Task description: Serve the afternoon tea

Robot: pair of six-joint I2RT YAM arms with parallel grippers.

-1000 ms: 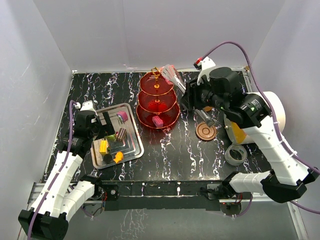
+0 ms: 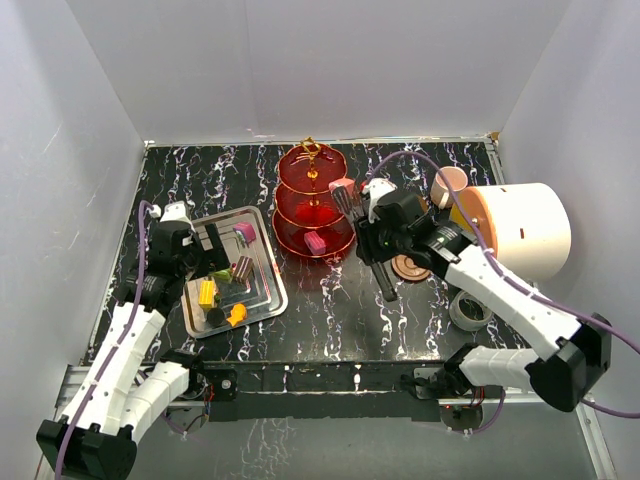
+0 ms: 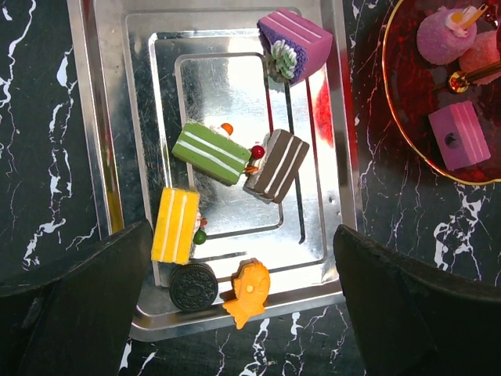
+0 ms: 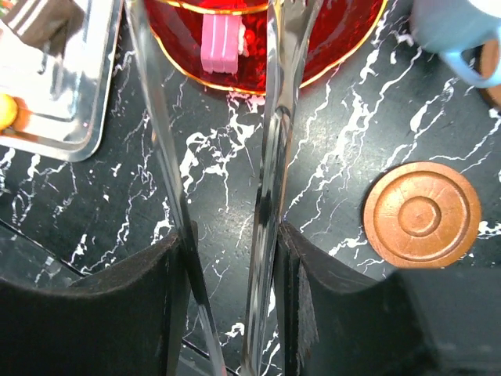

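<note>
The silver tray (image 2: pixel 275 300) holds several toy sweets: green cake (image 3: pixel 211 153), brown cake (image 3: pixel 278 166), yellow cake (image 3: pixel 175 225), purple cake (image 3: pixel 301 43), dark cookie (image 3: pixel 193 287) and orange fish-shaped piece (image 3: pixel 250 290). Over it hangs my left gripper (image 2: pixel 208 250), open and empty. The red three-tier stand (image 2: pixel 290 238) carries a pink cake (image 2: pixel 315 243) on its bottom tier. My right gripper (image 2: pixel 370 240) is closed around metal tongs (image 4: pixel 270 180), whose two arms stand apart. Near the tongs' far end shows something pinkish (image 2: pixel 343 185); whether they grip it is unclear.
Right of the stand are a brown round coaster (image 4: pixel 423 214), a light-blue cup (image 4: pixel 454 35), a pale cup (image 2: pixel 450 182) and a large cream-coloured cylinder (image 2: pixel 525 230). A tape roll (image 2: pixel 470 310) lies nearer the front. Clear counter lies before the stand.
My right arm has swung lower and left, bringing the tongs closer to the stand and more upright. The pinkish patch near their tips has shifted downward. My left arm has stayed still.
</note>
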